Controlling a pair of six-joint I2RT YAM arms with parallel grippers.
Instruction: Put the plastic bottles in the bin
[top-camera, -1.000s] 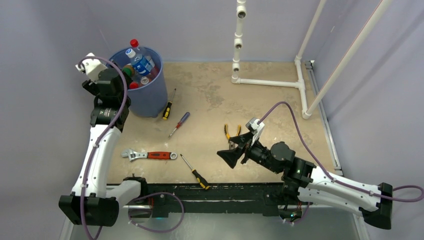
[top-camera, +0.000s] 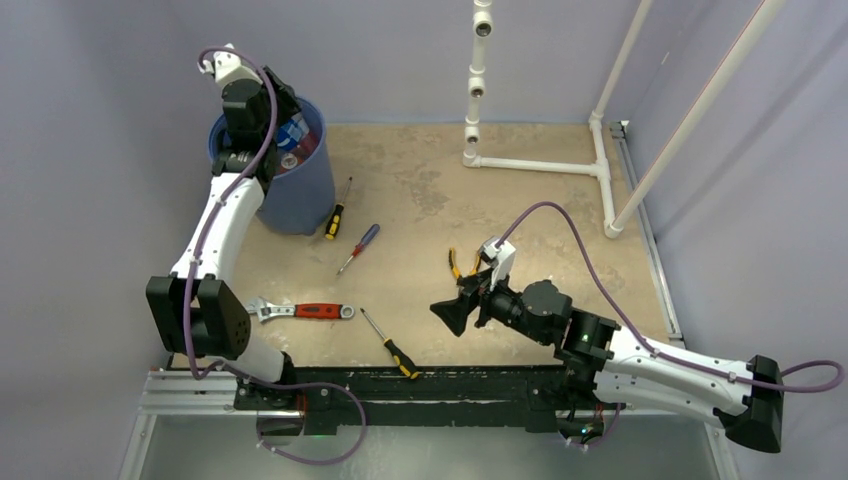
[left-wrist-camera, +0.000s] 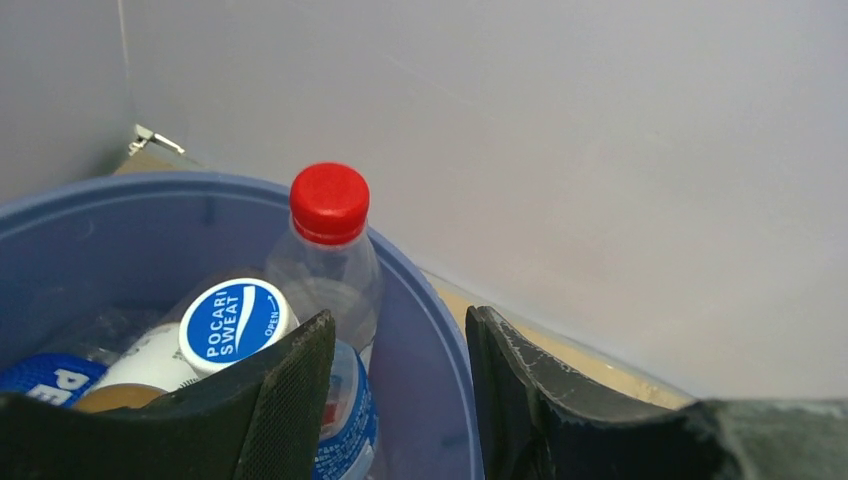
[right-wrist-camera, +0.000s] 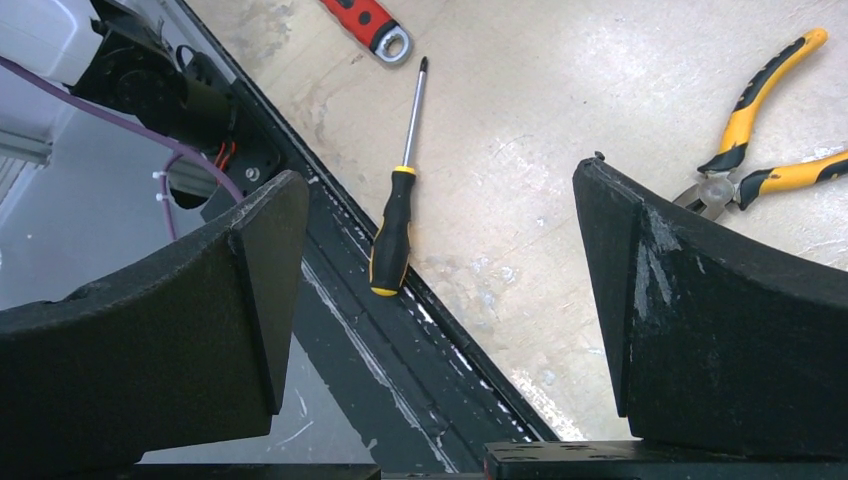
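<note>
The blue bin (top-camera: 300, 195) at the back left holds several plastic bottles, among them a red-capped bottle (left-wrist-camera: 330, 270) and a Pocari Sweat bottle (left-wrist-camera: 228, 325). My left gripper is over the bin's opening, its fingers apart in view; whether something sits between them is unclear, as bottles lie just behind them. My right gripper is open above the floor at lower right, empty, near the pliers (right-wrist-camera: 760, 130).
Screwdrivers (top-camera: 400, 355) and an adjustable wrench (top-camera: 315, 310) lie on the tan floor (top-camera: 410, 220). A white pipe frame (top-camera: 530, 165) stands at the back right. The middle floor is mostly clear.
My left arm has moved up and rightward over the bin, now covering much of its bottles in the top view. The right arm has shifted slightly left.
</note>
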